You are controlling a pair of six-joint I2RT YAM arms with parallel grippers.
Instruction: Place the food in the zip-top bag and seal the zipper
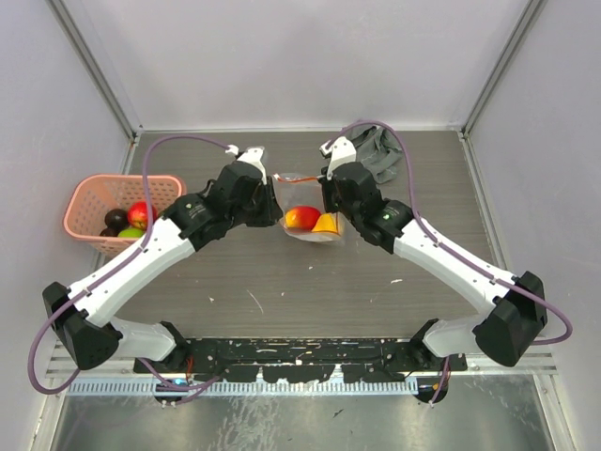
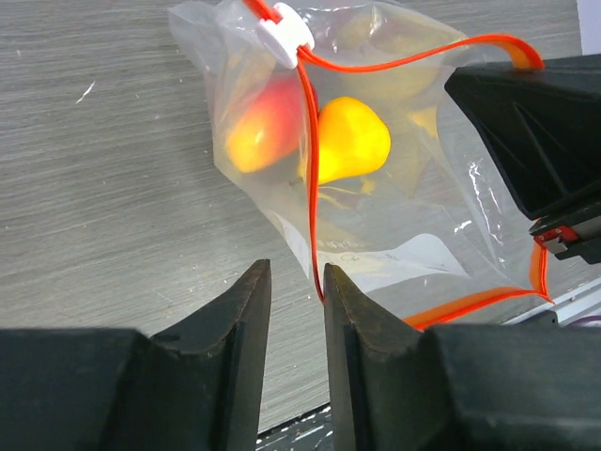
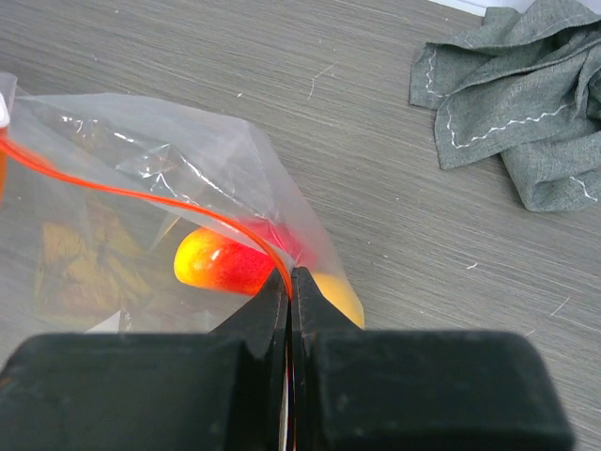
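The clear zip top bag (image 2: pixel 404 202) hangs between both arms with its orange-edged mouth spread. Inside it rest a red-and-yellow fruit (image 1: pixel 302 217) and a yellow one (image 2: pixel 352 141). My left gripper has its fingers apart, and the orange zipper strip (image 2: pixel 313 178) runs down to the tip of its right-hand finger. On the bag's orange edge my right gripper is shut, the strip passing between its fingertips. A white zipper slider (image 2: pixel 285 36) sits on the strip at the top of the left wrist view.
A pink basket (image 1: pixel 83 197) at the left holds several fruits, among them a red one (image 1: pixel 139 214). Grey cloth (image 3: pixel 512 103) lies at the back right. The table in front of the bag is clear.
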